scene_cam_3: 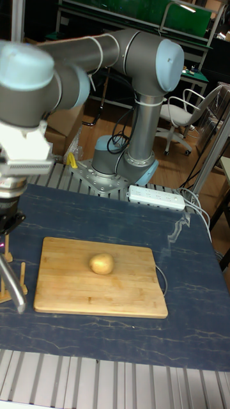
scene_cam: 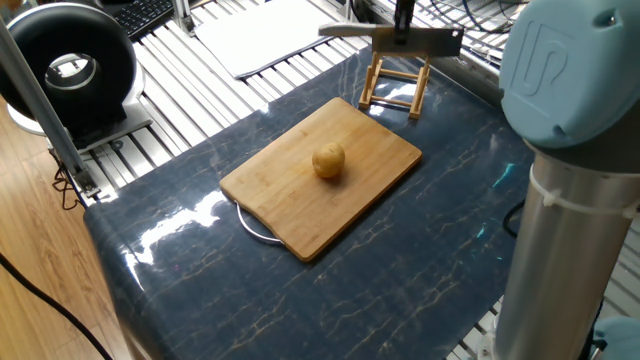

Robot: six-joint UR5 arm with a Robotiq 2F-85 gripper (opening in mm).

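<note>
A knife [scene_cam: 432, 42] with a broad dark blade and a pale handle hangs level just above a small wooden rack [scene_cam: 395, 90]. My gripper [scene_cam: 403, 34] comes down from the top edge and is shut on the knife near the middle of its length. In the other exterior view, the gripper [scene_cam_3: 9, 222] is at the left edge with the knife's handle [scene_cam_3: 12, 286] slanting below it; its fingers are hard to make out there. A round yellow-brown potato [scene_cam: 328, 160] rests alone on the wooden cutting board [scene_cam: 275, 190].
Dark marbled cloth [scene_cam: 420, 250] covers the table, with clear room around the board. The board's wire handle [scene_cam: 252, 228] sticks out at one side. A white power strip [scene_cam_3: 156, 197] lies near the arm's base.
</note>
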